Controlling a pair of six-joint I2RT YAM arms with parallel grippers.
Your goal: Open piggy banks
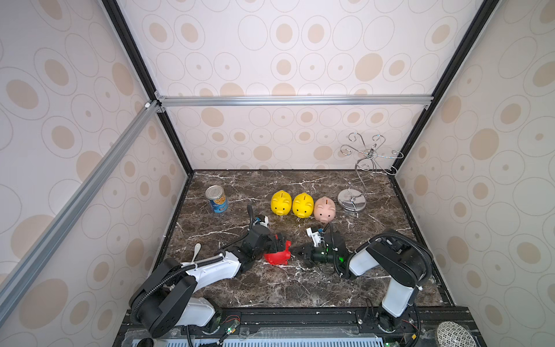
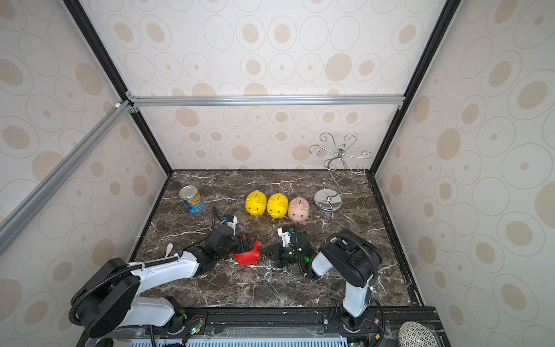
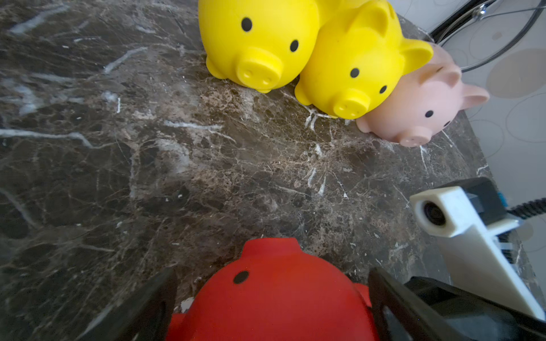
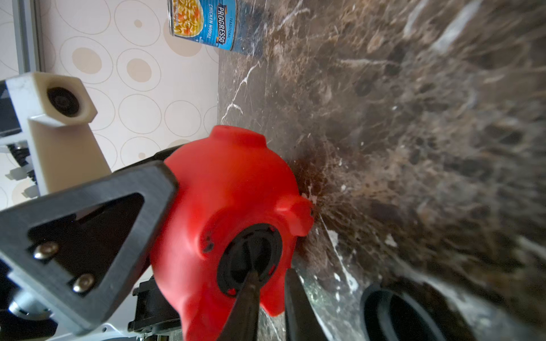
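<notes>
A red piggy bank [image 4: 227, 182] lies on its side between the grippers, its black stopper [image 4: 250, 258] facing my right gripper. That gripper's narrow fingertips are close together at the stopper; whether anything is between them is unclear. My left gripper is open around the red bank's body, fingers blurred at either side. A dark ring-like piece [image 4: 398, 312] lies at the lower right of the right wrist view, partly out of view.
Two yellow banks [image 1: 281, 203] and a pink bank [image 1: 324, 212] stand behind. A soup can [image 1: 216, 199] is back left, a spoon [image 1: 196, 251] front left, a metal stand [image 1: 351, 200] back right.
</notes>
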